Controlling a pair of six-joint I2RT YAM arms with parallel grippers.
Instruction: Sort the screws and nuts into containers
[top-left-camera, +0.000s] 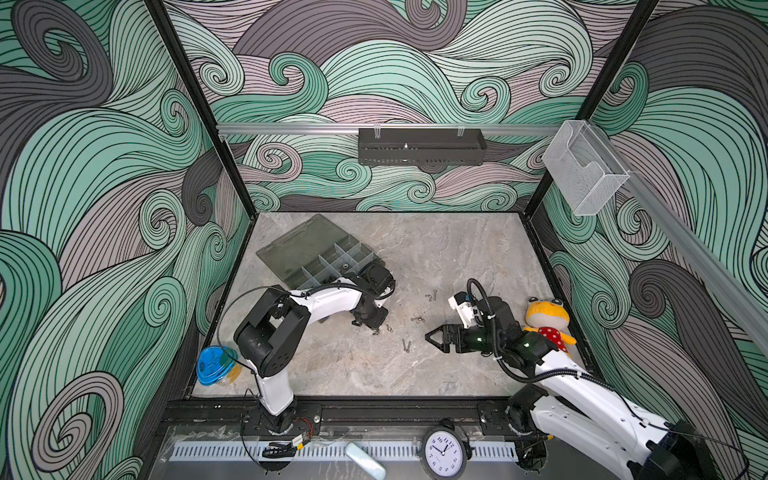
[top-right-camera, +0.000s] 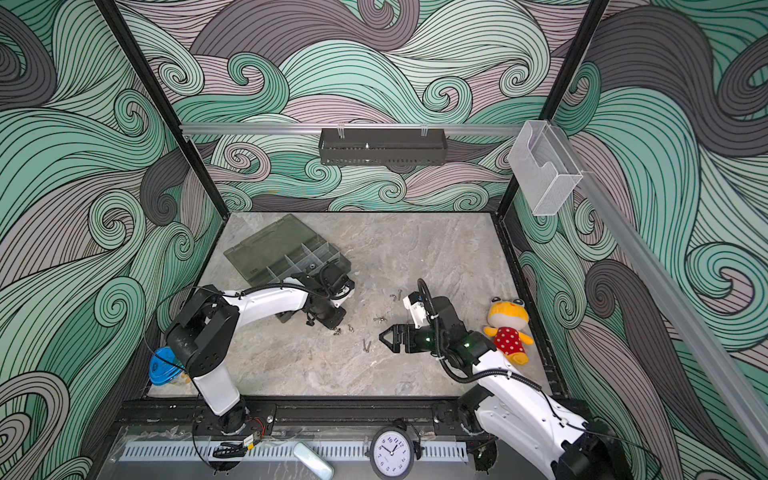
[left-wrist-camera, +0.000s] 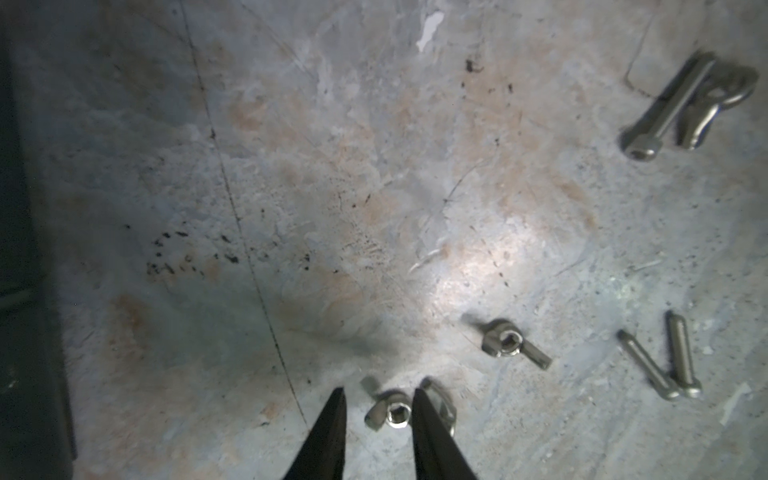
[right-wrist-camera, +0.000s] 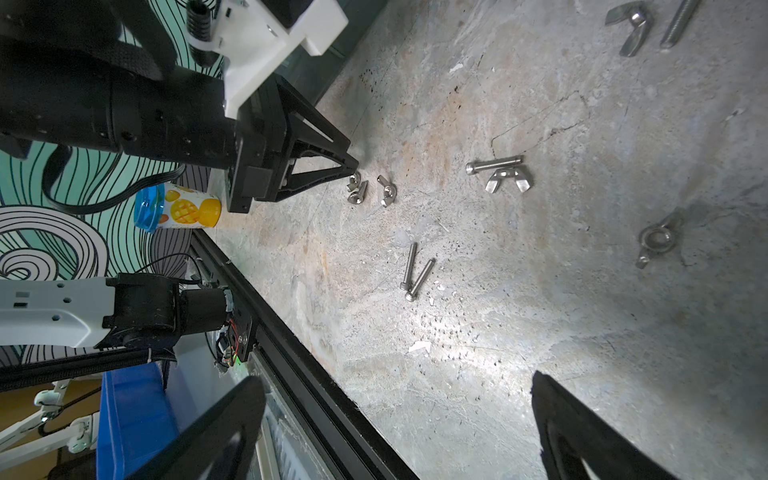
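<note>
My left gripper is partly open, its dark fingers (left-wrist-camera: 322, 440) pointing down over two silver wing nuts (left-wrist-camera: 397, 409) lying close together; nothing is clearly gripped. To their right lies a single wing nut (left-wrist-camera: 505, 340), and beyond it a pair of screws (left-wrist-camera: 678, 352). Farther off, a screw (left-wrist-camera: 670, 112) rests beside another wing nut (left-wrist-camera: 726, 86). The right wrist view adds a further wing nut (right-wrist-camera: 629, 24) with a screw (right-wrist-camera: 680, 21), plus a lone nut (right-wrist-camera: 657, 238). Open and empty, my right gripper hovers over the table's right part. The divided box (top-left-camera: 326, 264) is partly covered by the left arm.
The box's flat lid (top-left-camera: 300, 244) spreads toward the back left. A blue-lidded jar (top-left-camera: 214, 365) stands at the front left, a plush toy (top-left-camera: 549, 318) at the right edge. Bare table lies at the back right and front middle.
</note>
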